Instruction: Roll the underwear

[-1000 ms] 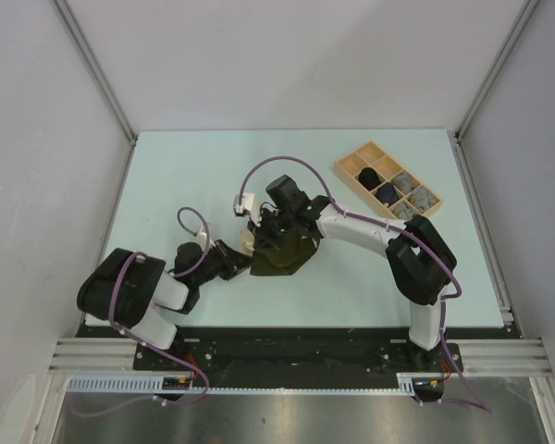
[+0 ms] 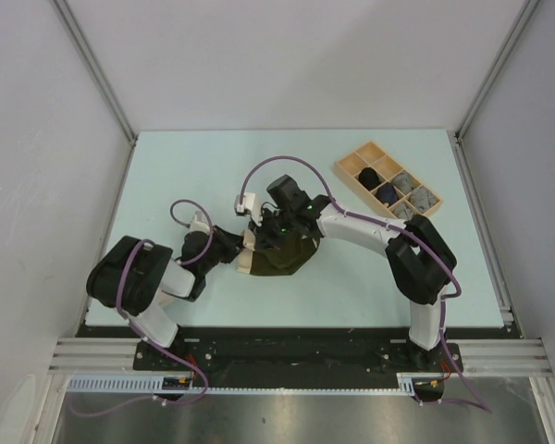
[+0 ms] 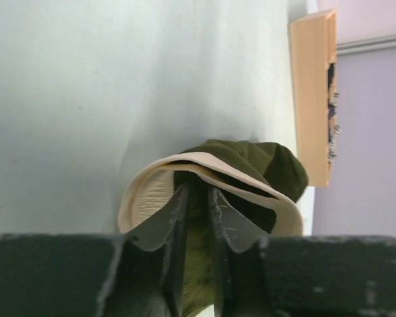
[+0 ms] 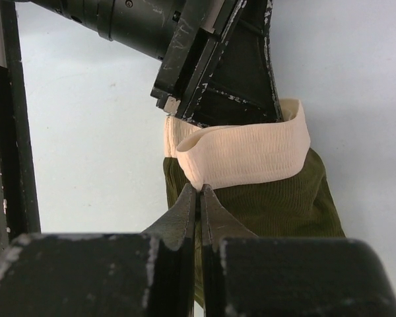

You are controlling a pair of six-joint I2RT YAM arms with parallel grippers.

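Observation:
The olive underwear (image 2: 282, 261) with its cream waistband (image 4: 244, 152) lies bunched mid-table. In the left wrist view the band (image 3: 231, 172) stands up in a loop. My left gripper (image 2: 236, 242) is at the band's left end, its fingers slightly apart; what is between them is hard to tell. My right gripper (image 2: 257, 229) is shut at the tip of the folded band, with the band's end at its fingertips.
A wooden divided box (image 2: 386, 180) with dark and grey rolled items stands at the back right. The table is otherwise clear at the back and front right.
My left gripper has moved slightly up and back in the top view along the underwear's left end. My right arm has stayed put.

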